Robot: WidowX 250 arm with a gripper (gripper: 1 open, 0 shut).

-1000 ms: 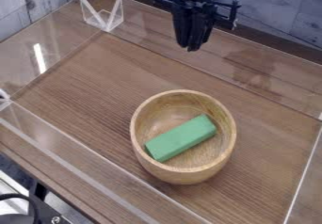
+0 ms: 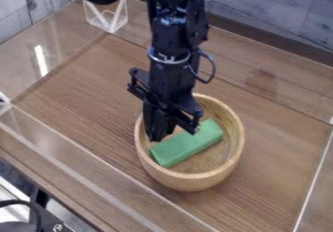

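A round wooden bowl [image 2: 208, 177] sits at the lower middle of the table, with a green rectangular block [image 2: 188, 144] lying inside it. My black gripper [image 2: 172, 129] is over the bowl's back-left part, beside the block's upper-left end. I cannot tell whether its fingers are open or shut.
A clear plastic object [image 2: 104, 12] stands at the back left. The wooden table [image 2: 72, 109] is bare to the left and right of the bowl. A dark cable or ring shows at the lower-left corner.
My arm and gripper have moved from the back of the table forward and down to the bowl. The bowl and block look unmoved.
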